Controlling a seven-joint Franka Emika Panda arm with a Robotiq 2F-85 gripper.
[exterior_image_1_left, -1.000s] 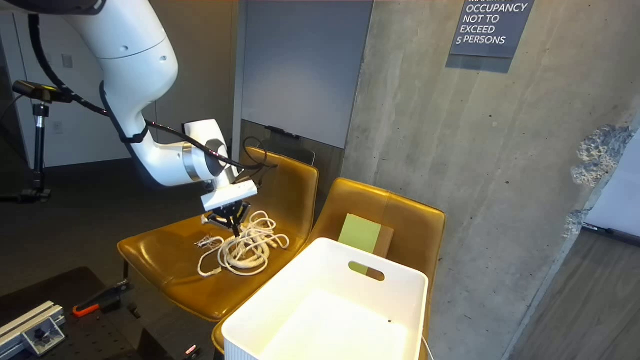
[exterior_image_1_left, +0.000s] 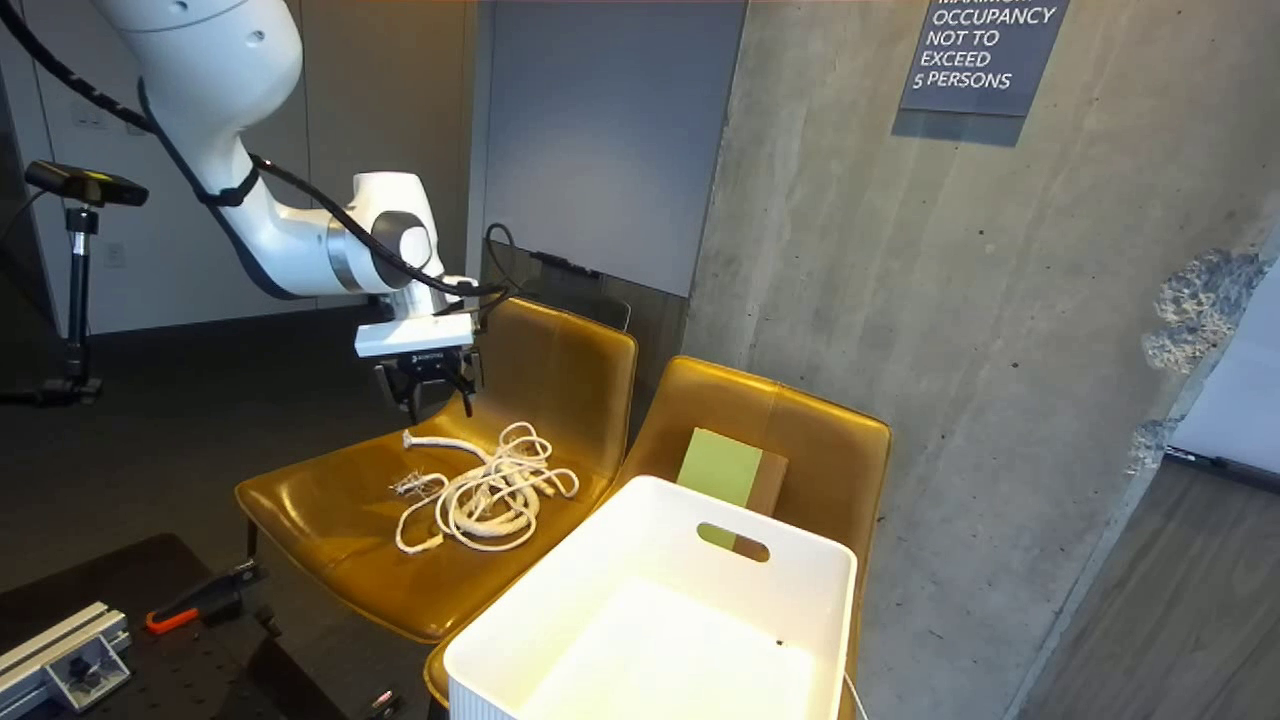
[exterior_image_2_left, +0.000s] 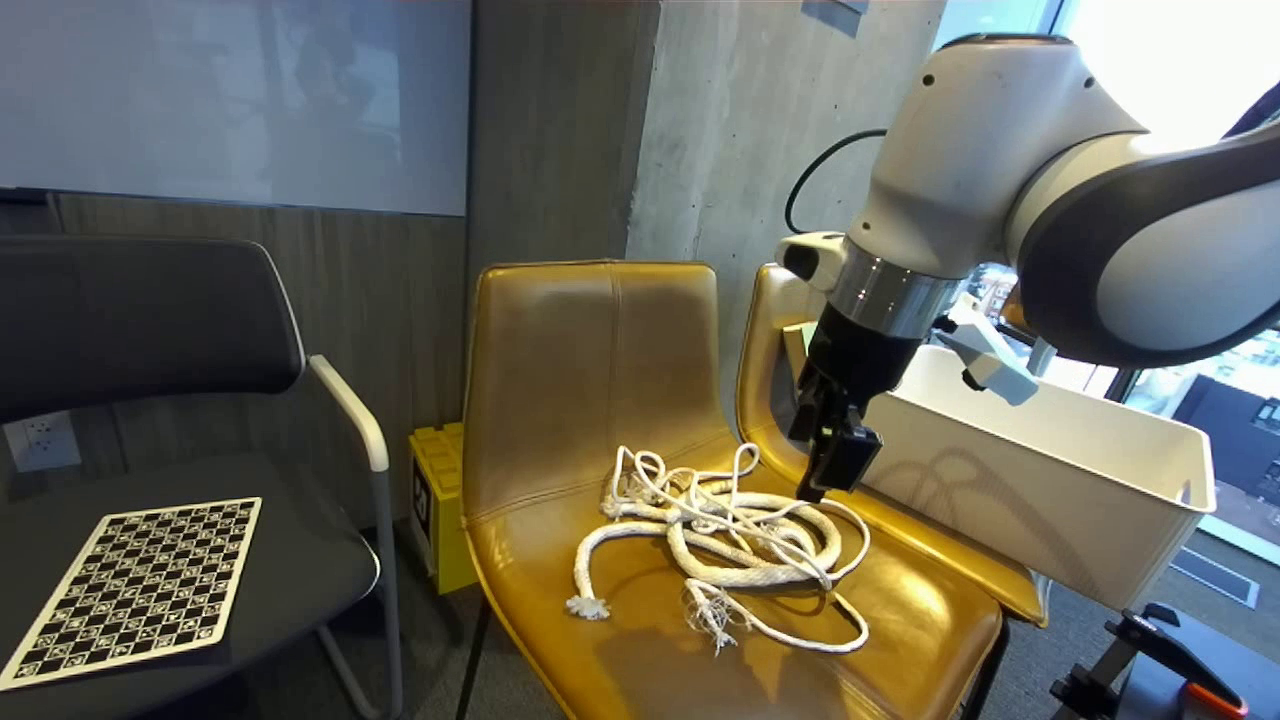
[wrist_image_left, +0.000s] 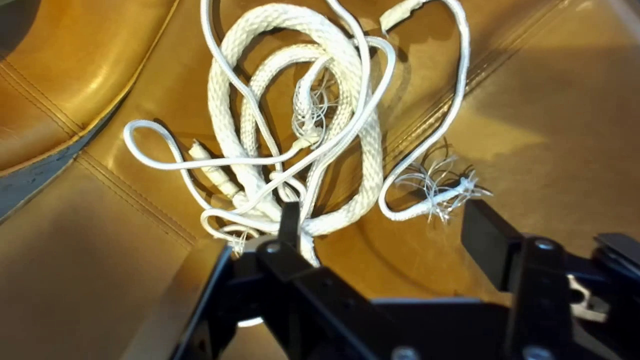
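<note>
A loose tangle of white rope (exterior_image_1_left: 501, 494), thick and thin strands together, lies on the tan chair seat (exterior_image_2_left: 564, 648). Its frayed ends spread on the leather; several frayed ends show in the wrist view. My gripper (exterior_image_1_left: 441, 408) is above the rope, clear of it in exterior view 1. The two black fingers stand apart in the wrist view, with nothing held between them. A white bin (exterior_image_1_left: 708, 600) stands on the neighbouring chair; the part of its inside that shows is empty.
Behind the bin, a green and brown panel (exterior_image_1_left: 728, 466) leans on the chair back. A dark table (exterior_image_1_left: 180, 672) with clamps is at the front left. A black chair (exterior_image_2_left: 144, 396) holds a checkered board (exterior_image_2_left: 138, 582). The seat's front part is bare.
My gripper has risen away from the rope and shifted left in exterior view 1, and its fingers have spread. The rope looks the same.
</note>
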